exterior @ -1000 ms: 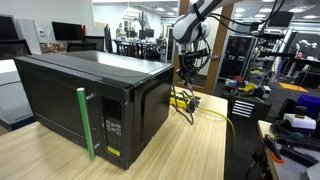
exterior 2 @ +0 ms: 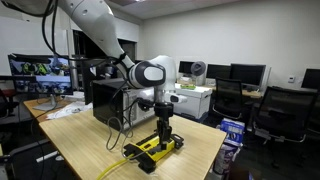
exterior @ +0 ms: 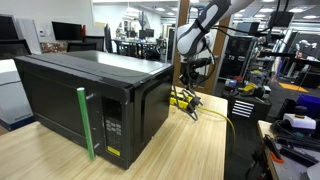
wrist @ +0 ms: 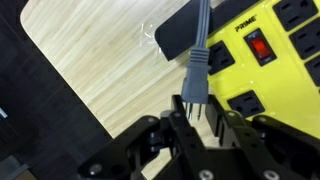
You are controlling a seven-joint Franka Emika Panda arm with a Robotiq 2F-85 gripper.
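Observation:
A grey power plug (wrist: 196, 78) with metal prongs hangs on its cord (wrist: 203, 22) in the wrist view. My gripper is shut on the plug, one finger on each side, with the prongs showing between them. Beside it, to the right, lies a yellow power strip (wrist: 262, 82) with black outlets and a red switch. In exterior view 2 the gripper (exterior 2: 158, 138) is just over the strip (exterior 2: 157, 155). Whether the prongs touch an outlet cannot be seen; in the wrist view they appear beside the strip's edge.
A black microwave (exterior: 95, 100) takes up the left of the wooden table in exterior view 1. The strip's yellow cord (exterior: 228, 122) runs along the tabletop. Bare table (exterior 2: 95, 145) lies left of the strip in exterior view 2.
The arm has moved down in exterior view 1, and the grey cord hanging near the strip has moved with it. Microwave and strip appear unmoved.

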